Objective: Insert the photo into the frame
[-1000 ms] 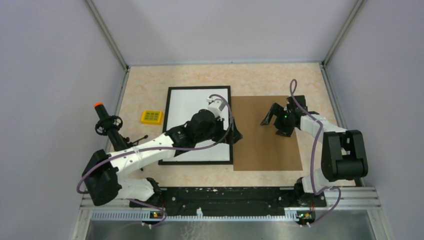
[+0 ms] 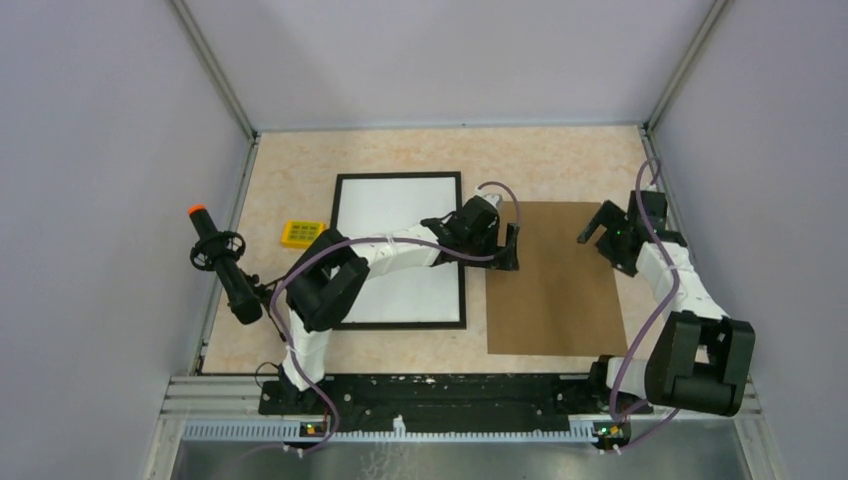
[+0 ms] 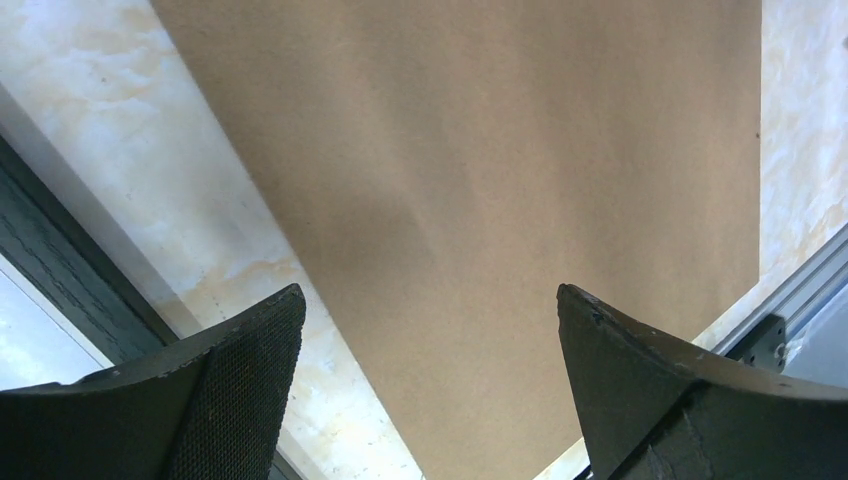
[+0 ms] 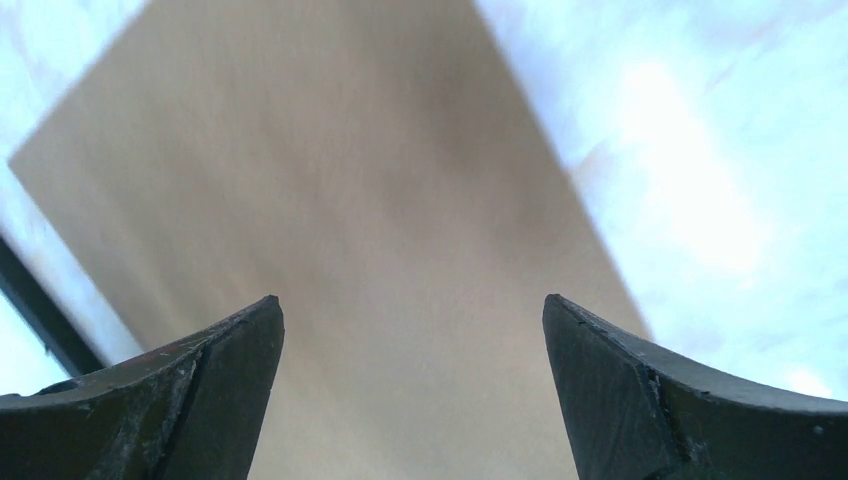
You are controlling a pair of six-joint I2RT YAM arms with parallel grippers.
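Observation:
The black-rimmed frame (image 2: 464, 300) lies flat on the table left of centre, its inside a plain white. To its right is a flat brown sheet (image 2: 555, 300), separated from the rim by a narrow strip of table. Over the sheet's left edge my left gripper (image 2: 510, 247) is open, its arm reaching across the frame. My right gripper (image 2: 604, 254), also open, hangs by the sheet's upper right edge. In both wrist views only brown sheet and bare table show between the fingers. No picture side of a photo is visible.
On the left, a yellow box (image 2: 301, 234) sits beside the frame. A black tool with an orange tip (image 2: 225, 265) stands further left. Bare table (image 2: 540, 165) stretches behind frame and sheet. Grey side walls bound the workspace.
The brown sheet has slid right and slightly toward the front, opening a gap from the frame. Both grippers have moved right, the left one from the frame's rim to the sheet.

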